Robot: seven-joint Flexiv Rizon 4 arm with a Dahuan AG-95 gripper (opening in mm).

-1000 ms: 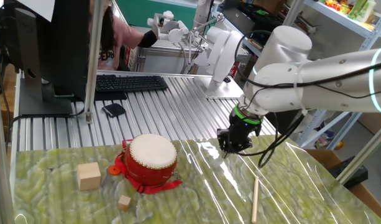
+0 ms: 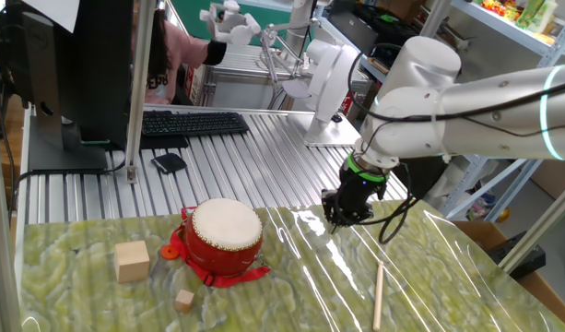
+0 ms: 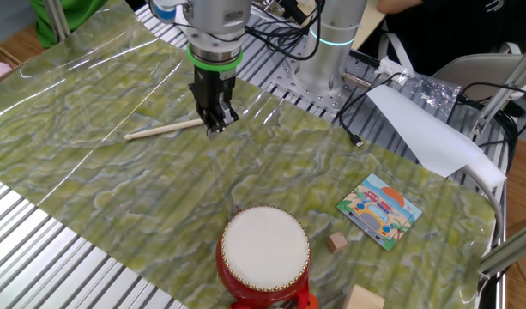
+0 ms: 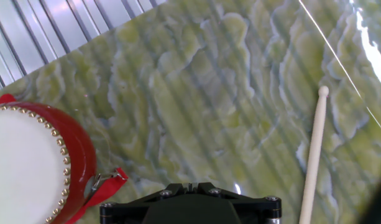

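Note:
My gripper is shut, with nothing showing between its fingertips at the bottom of the wrist view. It hangs above the green marbled mat, pointing down, in exterior view 1 (image 2: 342,221) and exterior view 2 (image 3: 214,129). A pale wooden drumstick (image 4: 314,155) lies flat on the mat, right of the gripper in the wrist view. In exterior view 2 the gripper hides one end of the drumstick (image 3: 164,130). A red drum (image 2: 225,251) with a white top (image 3: 265,247) stands upright, apart from the gripper, at the wrist view's left edge.
Beside the drum are a larger wooden block (image 2: 132,262) and a small wooden cube (image 3: 336,242). A colourful picture card (image 3: 380,211) lies near the cube. Black cables (image 2: 406,207) loop by the gripper. The mat between drum and drumstick (image 4: 202,106) is clear.
The gripper, drum, blocks and drumstick stay in place. The cable beside the gripper has shifted slightly. In the background, the person's hand and the white device there have moved.

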